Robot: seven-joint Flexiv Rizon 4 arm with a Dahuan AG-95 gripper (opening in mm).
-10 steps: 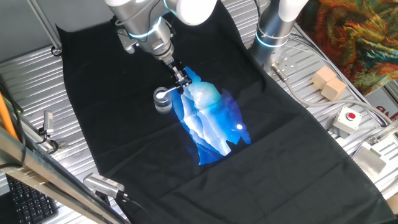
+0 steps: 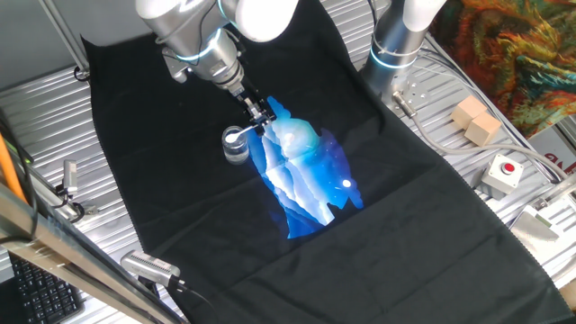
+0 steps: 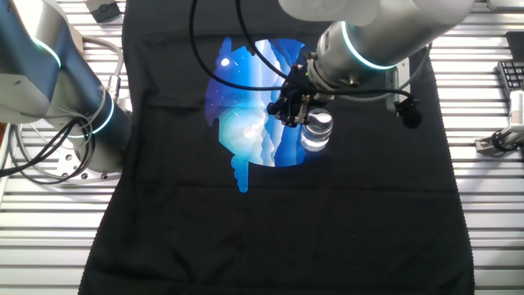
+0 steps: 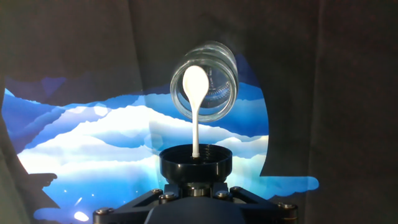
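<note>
A clear glass jar (image 2: 235, 147) stands uncapped on the black cloth, its round mouth facing my wrist camera. My gripper is shut on a black lid (image 4: 196, 164), from whose hollow side a white spoon (image 4: 196, 87) sticks out. In the wrist view, the spoon's bowl overlaps the mouth of the jar; whether it dips inside cannot be told. The lid itself is clear of the rim. From the opposite side, the gripper (image 3: 291, 108) appears right beside the jar (image 3: 317, 131).
A blue mountain-like picture (image 2: 301, 171) lies lit on the black cloth (image 2: 180, 216) beside the jar. Off the cloth are two wooden blocks (image 2: 475, 121), a red-button box (image 2: 502, 175) and the base of my arm (image 2: 396, 45). Much of the cloth is bare.
My arm's upper wrist has swung a little left and down in exterior view 1, while the gripper tip shifted only slightly. Jar and picture stayed put.
</note>
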